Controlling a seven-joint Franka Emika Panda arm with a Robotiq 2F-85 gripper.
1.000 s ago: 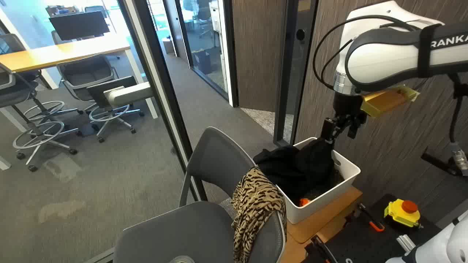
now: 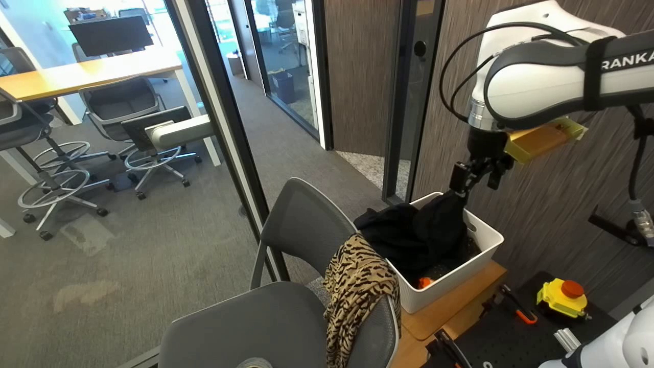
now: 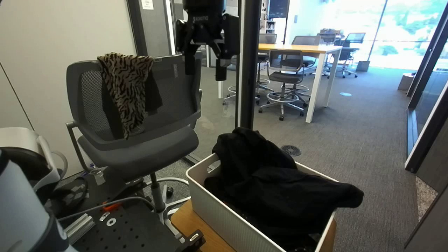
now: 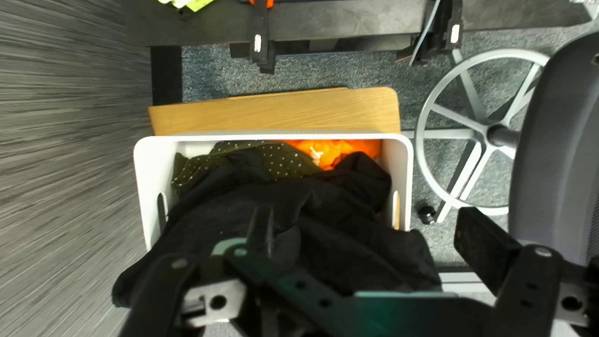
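My gripper (image 3: 205, 72) stands open, with nothing between its fingers in exterior view 2. It hangs above the white bin (image 2: 450, 285), and the wrist view looks down into that bin past the spread fingers. A black cloth (image 3: 285, 189) lies heaped in the bin and drapes over its rim. Under the cloth, along one wall, show a dark dotted fabric (image 4: 286, 160) and something orange (image 4: 337, 150). A tiger-striped cloth (image 2: 361, 276) hangs over the backrest of the grey chair (image 2: 245, 325).
The bin rests on a wooden surface (image 4: 281, 112) close to the wood-grain wall (image 4: 67, 168). Beside it is a black perforated bench (image 3: 126, 229); a yellow box with a red button (image 2: 562, 297) sits there. A glass partition's dark post (image 3: 247, 63) rises behind the bin.
In exterior view 1, my gripper has barely moved. The cloths, bin and chair look unmoved.
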